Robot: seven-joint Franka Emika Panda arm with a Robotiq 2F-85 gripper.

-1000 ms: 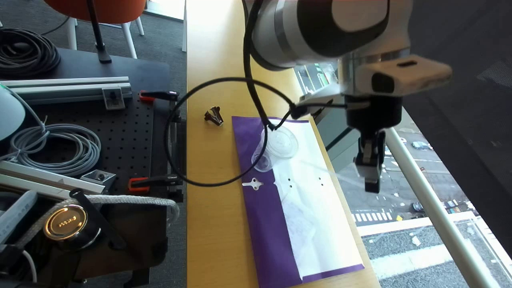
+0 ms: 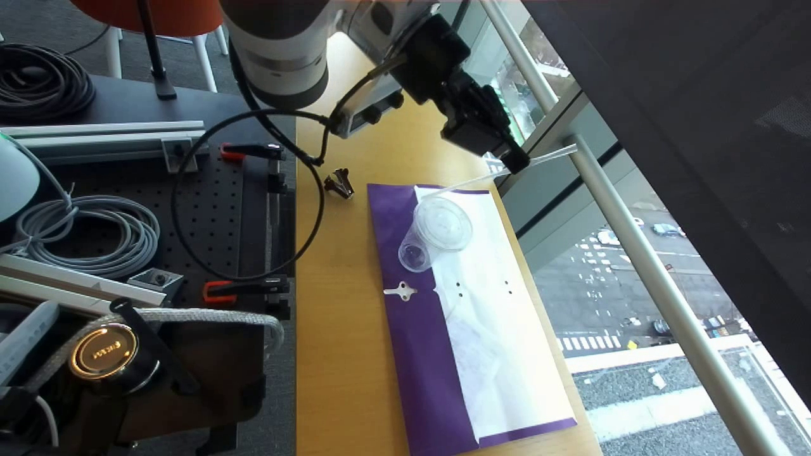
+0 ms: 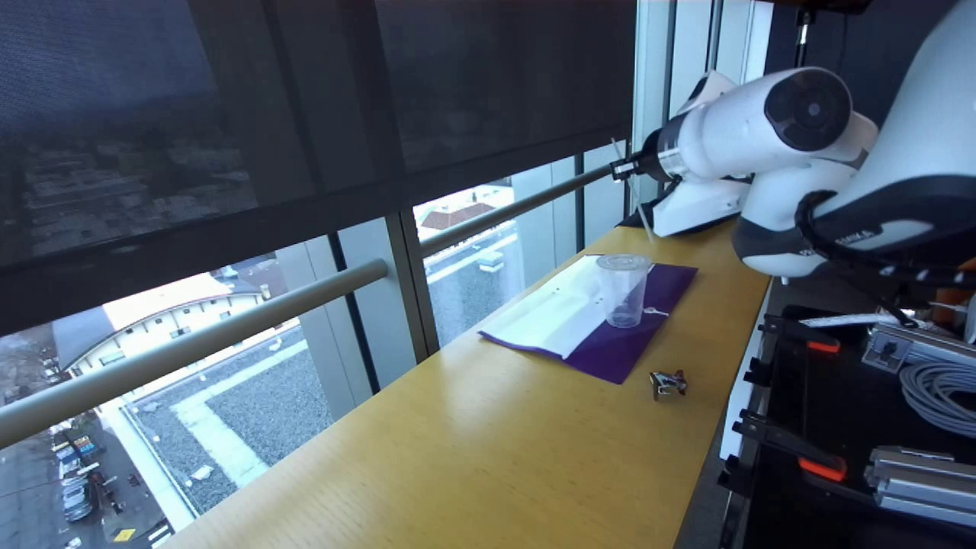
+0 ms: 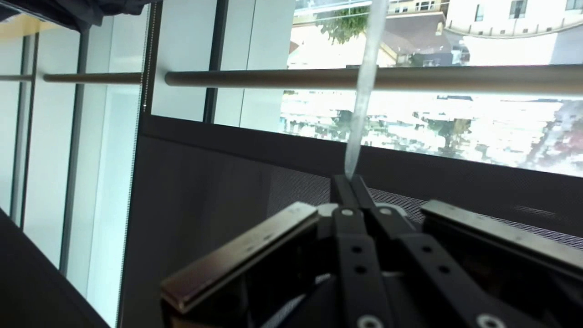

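Note:
A thin whitish straw (image 2: 469, 183) is pinched between the fingertips of my gripper (image 2: 517, 161); in the wrist view the straw (image 4: 363, 87) rises from the shut tips (image 4: 350, 178). The exterior view 2 shows the straw (image 3: 644, 218) slanting through my gripper (image 3: 622, 170), its lower end up behind and above the cup. Upright on the purple and white folder stands a clear plastic cup (image 3: 624, 300) with a flat lid (image 2: 444, 225). In exterior view 1 the straw's end overlaps the area by the lid; contact there cannot be told.
The open folder (image 2: 426, 365) lies on a wooden ledge (image 2: 338, 365), a small metal key-shaped piece (image 2: 400, 291) on it. A staple remover (image 3: 668, 383) rests nearby. A rail (image 2: 646, 251) and window run along one side, a black workbench with clamps along the other.
My arm has swung from the window side, farther along the ledge, to beyond the lidded cup. The gripper now points across toward the rail instead of hanging down. Cup and folder are unmoved.

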